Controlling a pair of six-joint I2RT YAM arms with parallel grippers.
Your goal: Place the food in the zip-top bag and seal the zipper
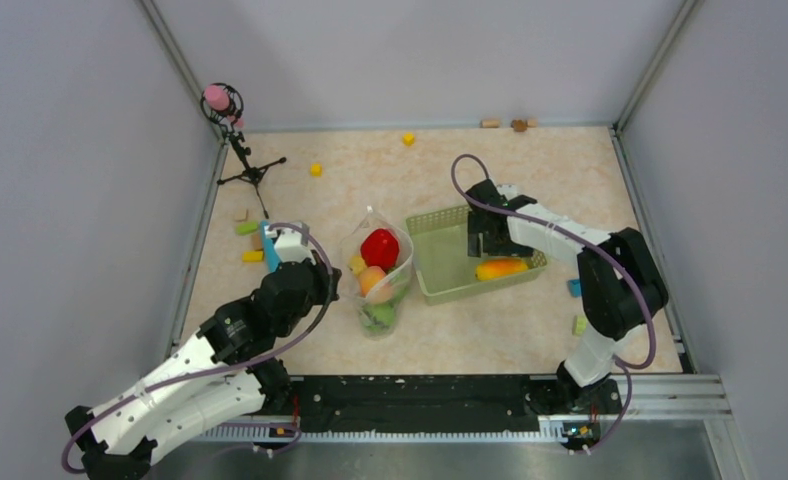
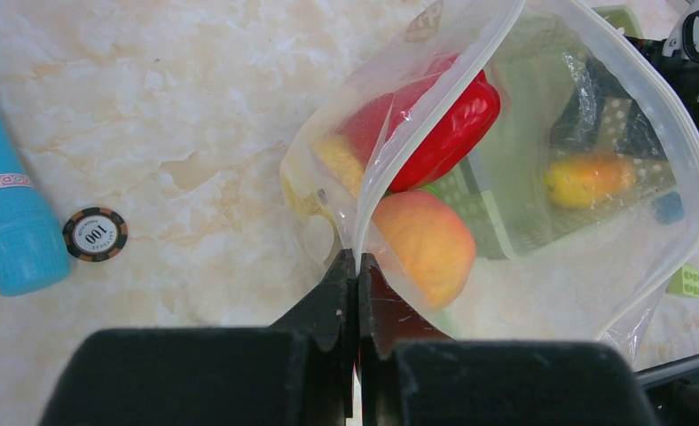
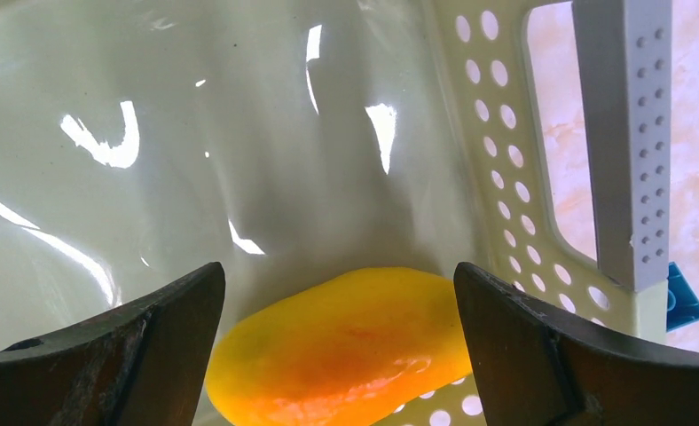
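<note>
A clear zip top bag stands open left of the green basket, holding a red pepper, a peach, something yellow and something green. My left gripper is shut on the bag's near rim. My right gripper is open, low inside the basket, with a yellow-orange mango lying between and below its fingers.
A blue bottle and a poker chip lie left of the bag. Small blocks dot the table edges, and a stand is at back left. The front middle is fairly clear.
</note>
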